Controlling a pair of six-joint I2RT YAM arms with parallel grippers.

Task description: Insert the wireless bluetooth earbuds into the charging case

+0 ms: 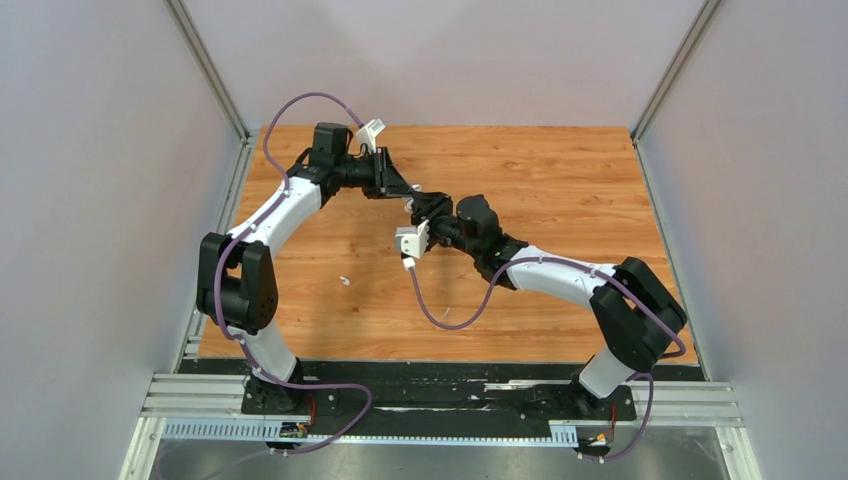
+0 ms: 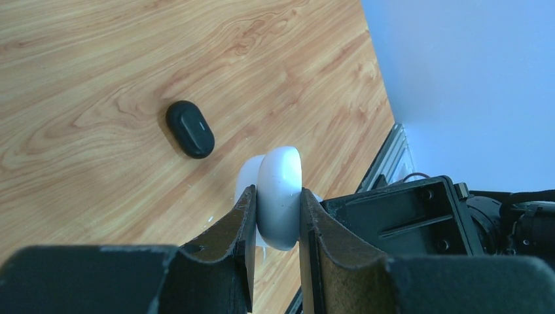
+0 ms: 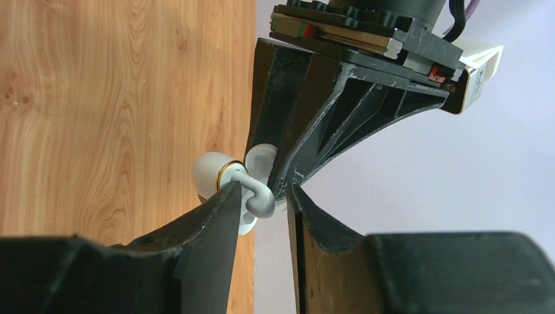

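Note:
My two grippers meet at the centre-back of the table, left point(image 1: 406, 190) and right point(image 1: 428, 208). In the left wrist view my left gripper grips a rounded white piece point(image 2: 279, 183), apparently the charging case, with more white behind it. In the right wrist view a white earbud point(image 3: 262, 200) lies at the gold-rimmed case, at the tips of my right gripper. Whether my right fingers hold the earbud is unclear. How far it sits in the case cannot be told.
A black oval case point(image 2: 190, 129) lies on the wooden table point(image 1: 540, 180). A small white piece point(image 1: 344, 280) lies left of centre in the top view. The right half and front of the table are mostly clear, apart from the hanging cable.

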